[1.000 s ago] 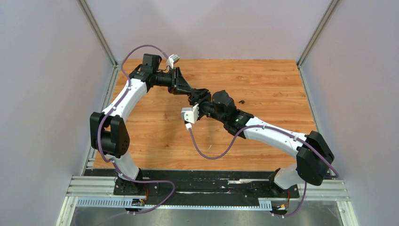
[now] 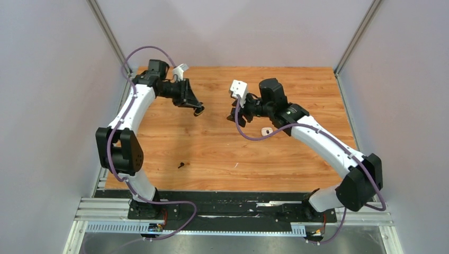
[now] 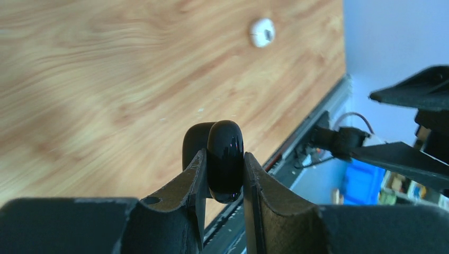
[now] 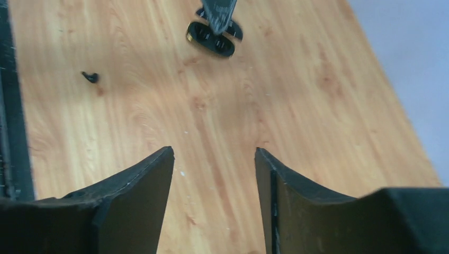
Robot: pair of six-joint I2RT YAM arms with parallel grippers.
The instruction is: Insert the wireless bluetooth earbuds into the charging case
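My left gripper (image 2: 197, 105) is shut on the black charging case (image 3: 225, 159), held above the table's left-middle. In the right wrist view the case (image 4: 210, 39) appears open, with its lid raised; its slots are too small to read. My right gripper (image 2: 236, 117) is part open over the middle, apart from the case, with nothing visible between its fingers. A small dark piece, likely an earbud (image 2: 181, 164), lies on the wood at front left, also in the right wrist view (image 4: 91, 76).
A small white object (image 2: 267, 131) lies beside the right arm, also in the left wrist view (image 3: 262, 33). The wooden table (image 2: 233, 174) is otherwise mostly clear, with a dark rail along its front edge.
The two grippers have separated: my right gripper has moved back to the right, my left slightly left with the case. The small dark piece on the table lies farther front-left than about a second ago.
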